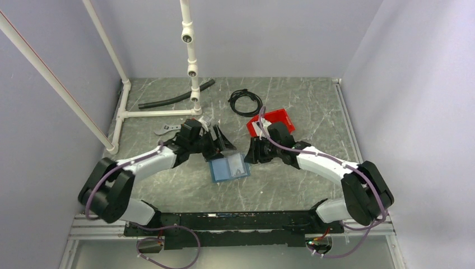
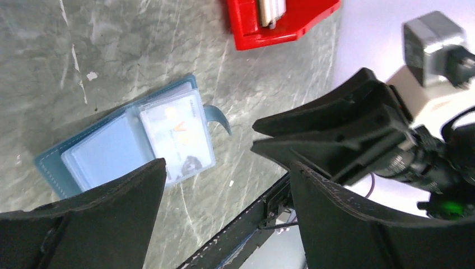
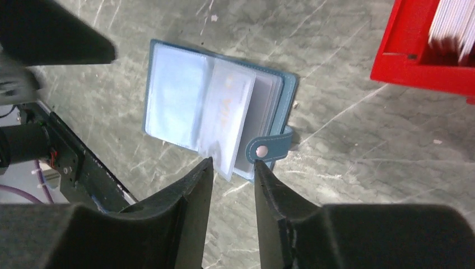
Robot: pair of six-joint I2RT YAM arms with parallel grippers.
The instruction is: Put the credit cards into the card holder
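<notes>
The blue card holder (image 1: pixel 220 170) lies spread on the table with its clear pockets up. One clear page (image 3: pixel 226 112) with a faint orange mark tilts up slightly over the pages below it, and the holder's snap strap (image 3: pixel 271 147) sticks out at the side. My left gripper is open above the holder, nothing between its fingers. Beyond the strap side, my right gripper stands part open and empty, close to the page's lower corner. Thin white-edged cards (image 3: pixel 452 22) stand in the red box (image 3: pixel 425 73).
Behind the grippers lie a black coiled cable (image 1: pixel 245 102), a dark tube (image 1: pixel 176 100) and a wrench (image 1: pixel 167 129). A white pipe frame (image 1: pixel 157 113) stands at the back left. The table's right side is clear.
</notes>
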